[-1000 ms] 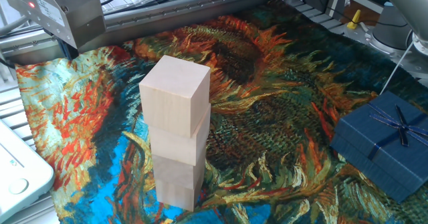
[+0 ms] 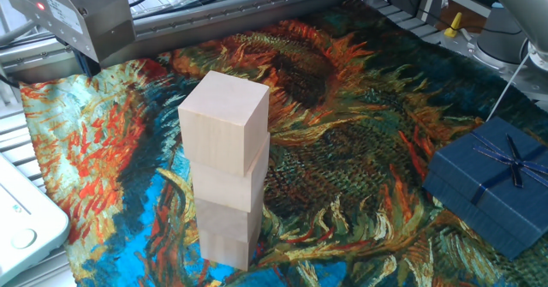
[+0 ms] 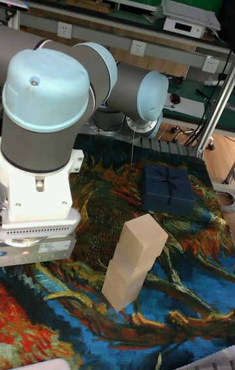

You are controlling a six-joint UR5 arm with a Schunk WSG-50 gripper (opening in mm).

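Observation:
Several pale wooden blocks stand one on another in a tower, the top block (image 2: 224, 120) set slightly off from those below. In exterior view 3 the same tower (image 3: 130, 265) rises from the patterned cloth, with small offsets between its blocks. My gripper (image 2: 91, 57) is at the upper left of exterior view 2, clear of the tower. Only its grey metal body and a dark piece beneath show there, and its fingers cannot be made out. Exterior view 3 shows the gripper body (image 3: 38, 253) left of the blocks, its fingers hidden.
A dark blue gift box (image 2: 492, 184) with a ribbon bow lies on the cloth to the right of the tower. At the lower left edge sits a white device (image 2: 26, 223). The cloth (image 2: 342, 141) between tower and box is bare.

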